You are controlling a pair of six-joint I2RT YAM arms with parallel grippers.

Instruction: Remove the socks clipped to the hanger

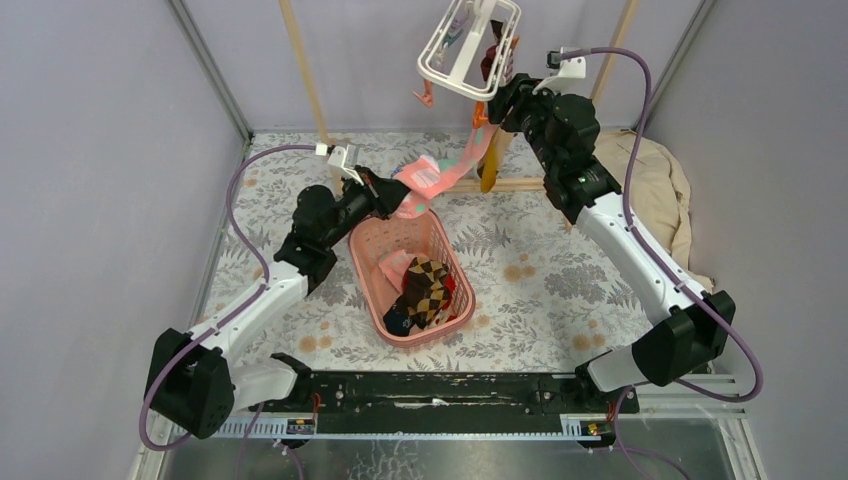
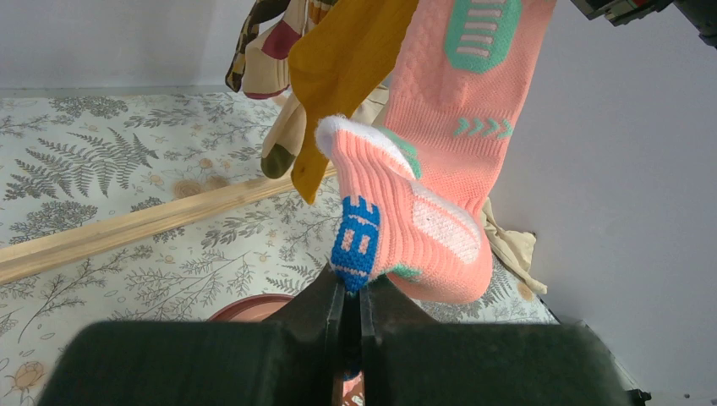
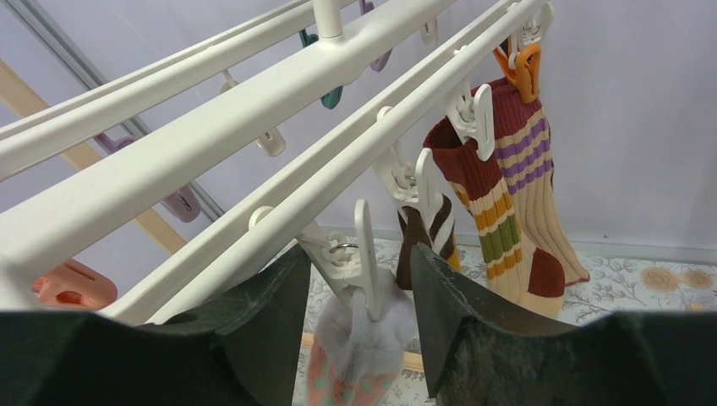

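Observation:
The white hanger [image 1: 470, 85] hangs at the top of the top view. A pink sock with green marks [image 1: 470, 155] stretches from it down to my left gripper [image 1: 397, 197], which is shut on its blue-patterned end [image 2: 355, 241]. In the right wrist view, a white clip [image 3: 363, 254] grips that sock's pale grey end [image 3: 363, 334]. My right gripper stands part open, one finger on each side of this clip. Beyond it, striped socks [image 3: 495, 220] hang from other clips. A mustard sock [image 2: 347, 68] hangs beside the pink one in the left wrist view.
Beneath my left gripper, a pink basket [image 1: 365, 275] holds several socks [image 1: 425, 290]. A wooden bar [image 1: 520, 184] crosses behind it. Beige cloth [image 1: 650, 190] lies at the right, while patterned floor around the basket is clear.

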